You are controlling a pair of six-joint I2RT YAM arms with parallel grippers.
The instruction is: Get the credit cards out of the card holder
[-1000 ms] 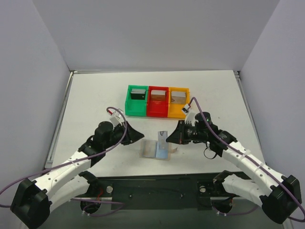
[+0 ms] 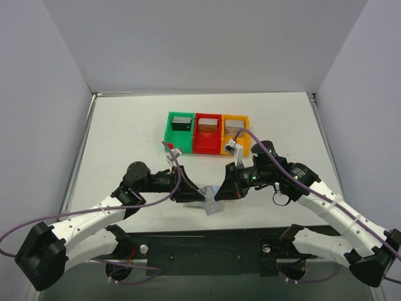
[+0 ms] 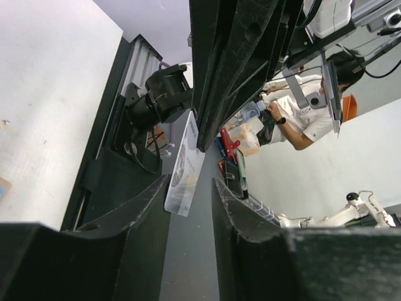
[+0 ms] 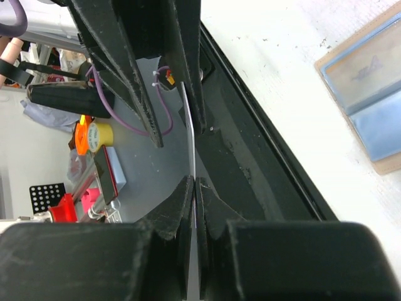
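Observation:
A thin pale card point(image 2: 212, 204) stands over the front part of the table, with my right gripper shut on one side of it. From the other side my left gripper reaches the same card, its fingers part open. In the right wrist view the card point(image 4: 188, 125) is edge-on, between the left gripper's two fingers and nearer to one of them. The card's printed face point(image 3: 187, 166) shows in the left wrist view. Flat on the table lies the opened card holder point(image 4: 366, 75), tan-edged with a blue lining; from above, the grippers mostly cover it.
Green point(image 2: 180, 145), red point(image 2: 207, 144) and orange point(image 2: 245, 143) bins stand side by side at the back, each with cards or similar flat pieces inside. The table's front edge is close below the grippers. Both sides of the white table are clear.
My left gripper has come right and toward the front, up to the card. The right gripper has shifted slightly left and forward with the card, which now sits over the holder's front edge.

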